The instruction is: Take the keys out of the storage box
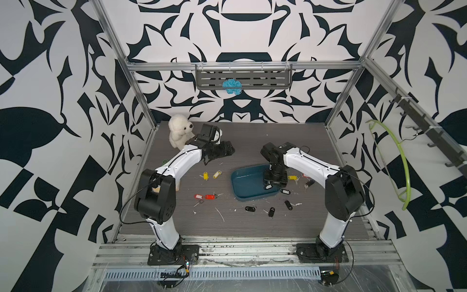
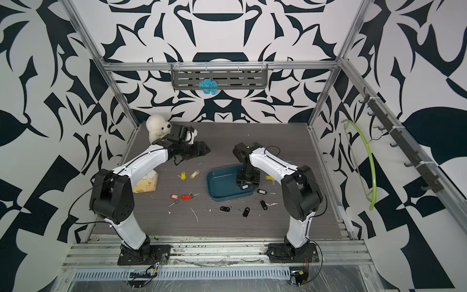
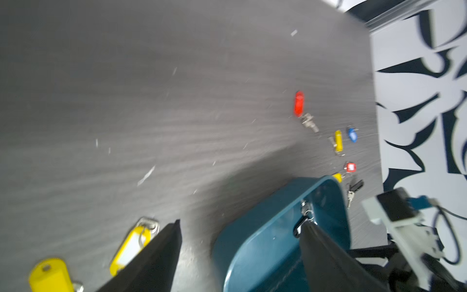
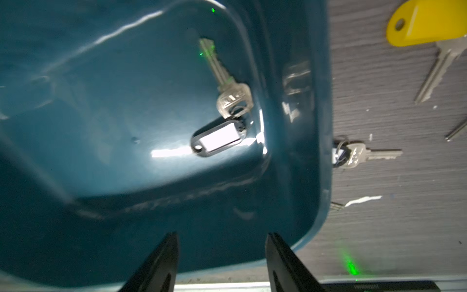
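The blue storage box (image 1: 241, 194) stands mid-table. Inside it, in the right wrist view, lies a silver key (image 4: 235, 99) joined to a black tag with a white label (image 4: 218, 138). My right gripper is open over the box's right part, with nothing between its fingers. To the left of the box, above the table, my left gripper has its fingers apart and nothing held. Below it lie a yellow tag with a white label (image 3: 130, 249) and a plain yellow tag (image 3: 48, 276).
Red tags (image 1: 210, 197) lie left of the box. Several black tags lie in front and to its right. A yellow tag (image 4: 428, 22) with a key is right of it. A white plush toy (image 1: 180, 130) sits back left; the table's back middle is clear.
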